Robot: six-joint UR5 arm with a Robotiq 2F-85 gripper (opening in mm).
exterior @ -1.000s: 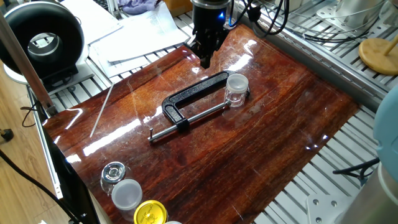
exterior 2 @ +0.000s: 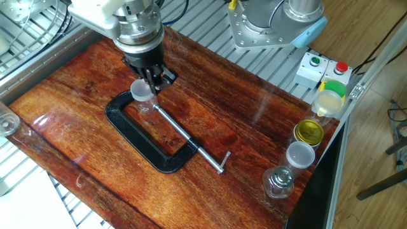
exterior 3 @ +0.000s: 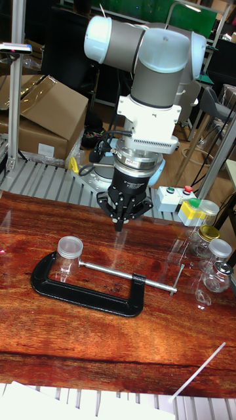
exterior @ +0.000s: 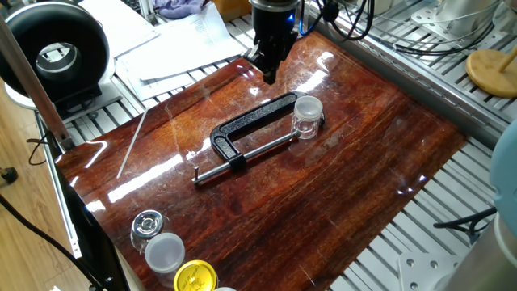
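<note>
My gripper hangs above the far part of the wooden table. Its fingers come together in a single tip in all three views, with nothing showing between them. Below lies a black C-clamp with a steel screw rod. A clear jar with a frosted white lid stands upright at the clamp's open end, by the rod's tip; I cannot tell whether they touch. In exterior view 2 the gripper overlaps the jar's lid, while in exterior view 3 the gripper appears apart from the jar.
Along one table edge stand several jars: a silver-lidded one, a white-lidded one and a gold-lidded one among them. A thin white stick lies near another edge. Bare wood stretches across the table's lower right part in exterior view 1.
My gripper has risen very slightly and shifted a touch to the right in exterior view 1. The clamp and the jars stay where they were.
</note>
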